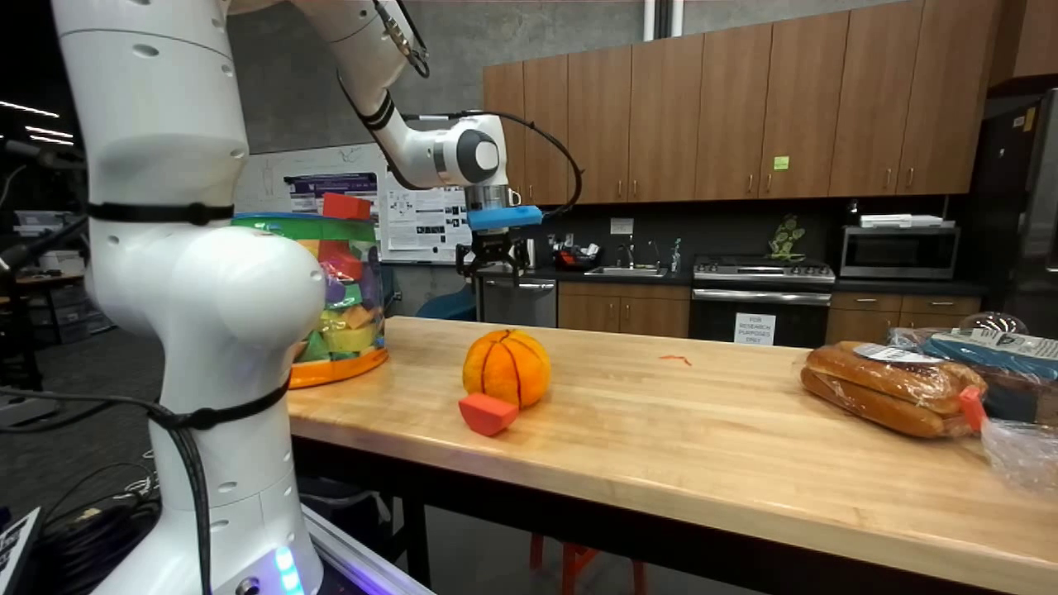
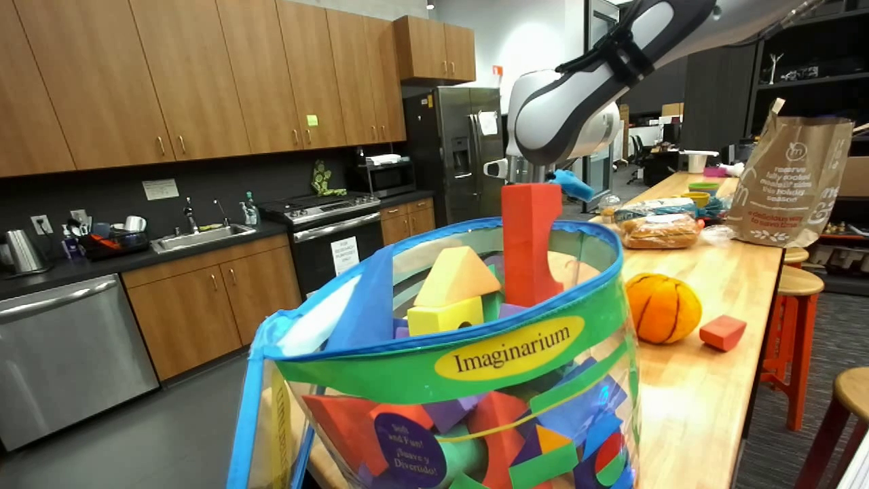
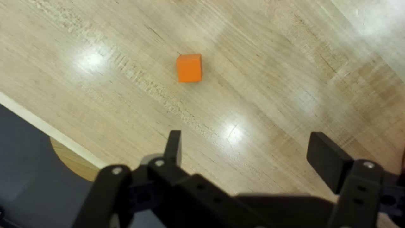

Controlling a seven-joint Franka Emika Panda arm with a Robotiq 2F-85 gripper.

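My gripper hangs high above the table, pointing down. In the wrist view the fingers are wide apart, with only tabletop visible between the black fingers. A small orange block lies on the wood ahead of the fingertips, clear of them; I cannot make it out in the exterior views. On the table in exterior view 1 sits an orange pumpkin-like ball with dark stripes. Close in front of it is a red block; exterior view 2 shows the same ball and block.
A clear tub with a green band, heaped with coloured foam blocks, stands at one table end. Bagged bread lies towards the other end, and a paper bag stands there. Much of the middle tabletop is free.
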